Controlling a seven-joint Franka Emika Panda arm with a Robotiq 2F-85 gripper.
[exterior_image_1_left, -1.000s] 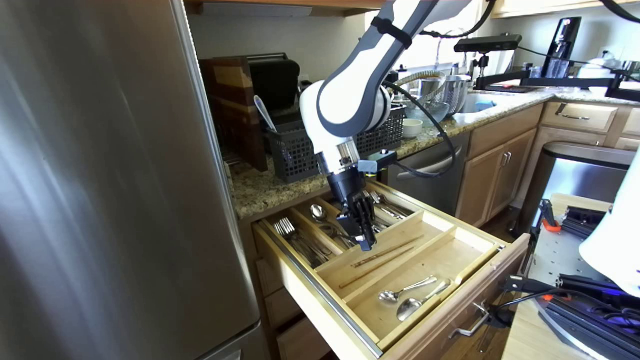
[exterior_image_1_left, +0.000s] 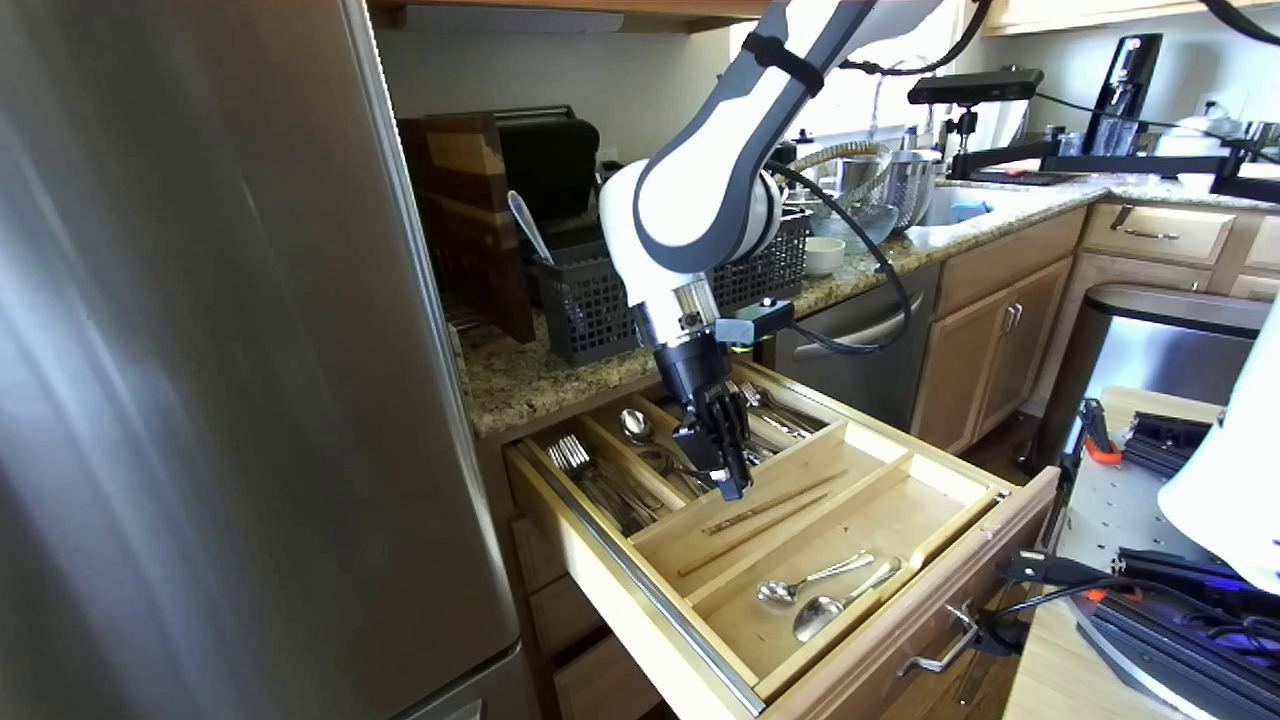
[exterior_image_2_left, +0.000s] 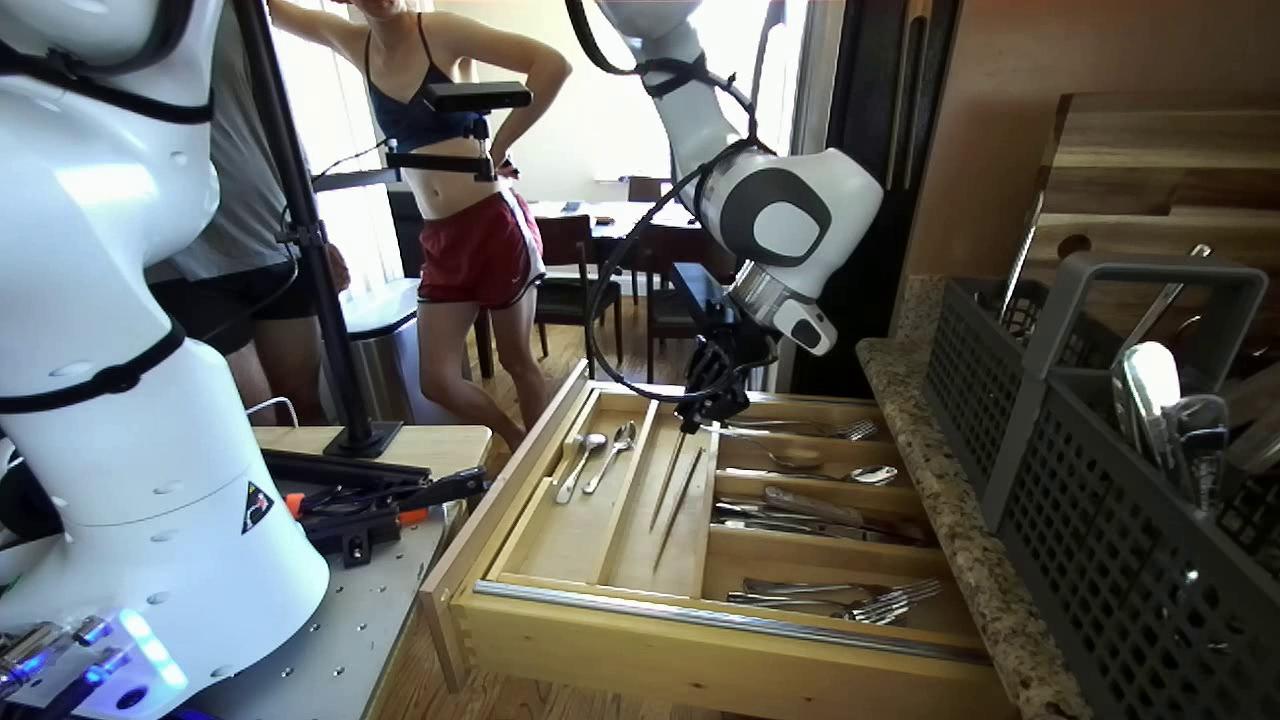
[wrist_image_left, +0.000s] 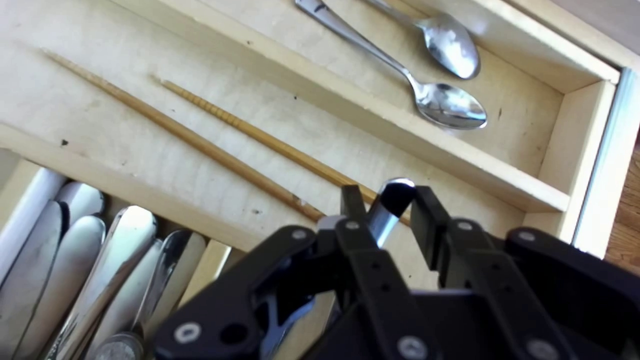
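Over the open cutlery drawer (exterior_image_1_left: 576, 552), my gripper (exterior_image_1_left: 734, 487) points down into it near the chopstick compartment. In the wrist view the gripper is shut on the shiny handle end of a metal utensil (wrist_image_left: 387, 217). From exterior view 2 it looks like a spoon (exterior_image_2_left: 786, 457), its bowl reaching back toward the rear compartments; the fingers hide part of the handle. Two wooden chopsticks (wrist_image_left: 198, 141) lie apart in the long middle compartment, just under the fingers. Two loose spoons (wrist_image_left: 447, 105) rest in the front compartment.
Forks (exterior_image_1_left: 573, 460), knives (exterior_image_2_left: 804, 510) and other cutlery fill the rear compartments. Low wooden dividers (wrist_image_left: 336, 99) separate the sections. A grey utensil basket (exterior_image_2_left: 1128, 516) stands on the counter behind; the fridge (exterior_image_1_left: 240, 360) is beside the drawer. Much of the front compartment is bare.
Almost nothing differs from a second ago in exterior view 1. My arm stands over the same spot, and the drawer's contents look unmoved.
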